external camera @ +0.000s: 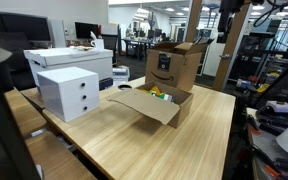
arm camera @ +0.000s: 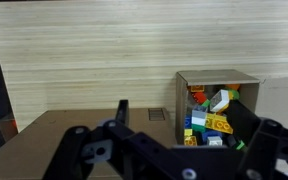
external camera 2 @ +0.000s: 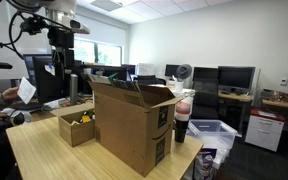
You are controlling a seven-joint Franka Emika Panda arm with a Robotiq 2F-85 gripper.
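My gripper shows at the bottom of the wrist view, its two dark fingers spread well apart with nothing seen between them. In the first exterior view it hangs high at the upper right, clear of the table. Below stands an open cardboard box [external camera: 183, 105] holding several colourful toy bricks [arm camera: 216, 122]: yellow, blue, green, orange and white ones. One wide flap [external camera: 144, 103] folds outward over the tabletop. In the wrist view my right finger covers part of the box's contents. The second exterior view shows the box [external camera 2: 76, 133] with its bricks, below the raised arm.
A taller cardboard box [external camera 2: 134, 130] with raised flaps stands beside the brick box. White drawer units [external camera: 71, 92] occupy the table's far left. The wooden tabletop [external camera: 119, 145] is bare toward the front. A dark bottle [external camera 2: 180, 128] stands behind the tall box.
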